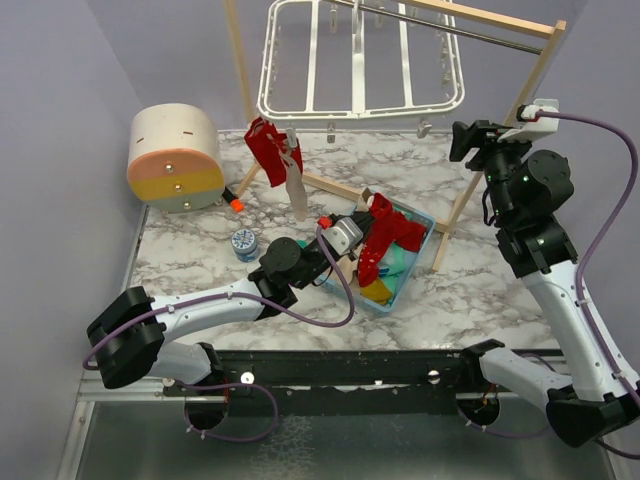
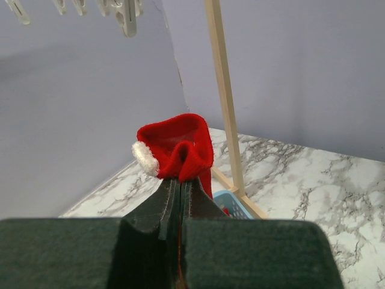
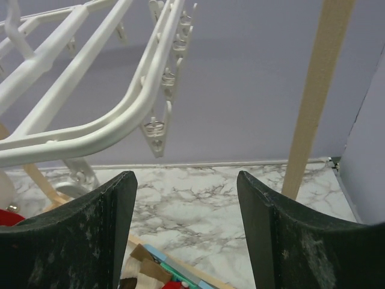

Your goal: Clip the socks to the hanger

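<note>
In the left wrist view a red sock with a white fuzzy edge is pinched between the tips of my left gripper, which is shut on it. From above, this red sock hangs over the blue basket. The white clip hanger hangs above the table, with a red sock and a pale sock at its front left corner. My right gripper stands to the right of the hanger. Its open fingers have nothing between them, and an empty clip shows ahead on the frame.
The blue basket with several socks stands mid-table. A wooden stand carries the hanger. At the back left is a round-topped drawer box, with a blue tin in front. The marble table on the right is clear.
</note>
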